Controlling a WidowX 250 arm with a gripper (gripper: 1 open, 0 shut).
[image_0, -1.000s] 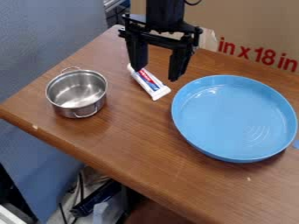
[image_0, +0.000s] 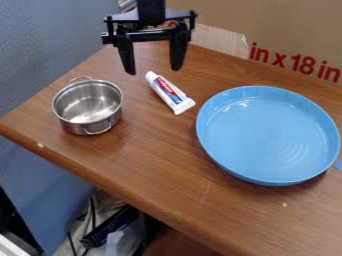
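My black gripper (image_0: 152, 62) is raised over the back of the table at the top centre, open, its two fingers apart with nothing seen between them. Below and in front of it a white toothpaste tube (image_0: 170, 93) with red and blue print lies diagonally on the wood. A steel pot (image_0: 87, 105) with handles stands to the left, and a large blue plate (image_0: 267, 135) lies to the right.
The wooden table (image_0: 160, 180) is bare in the front middle. A cardboard box (image_0: 281, 30) stands behind it. The table's left edge runs close by the pot, with cables and dark items on the floor below.
My gripper has moved back and to the left, up in the view, away from over the tube, which now shows fully. The pot, tube and plate are unchanged.
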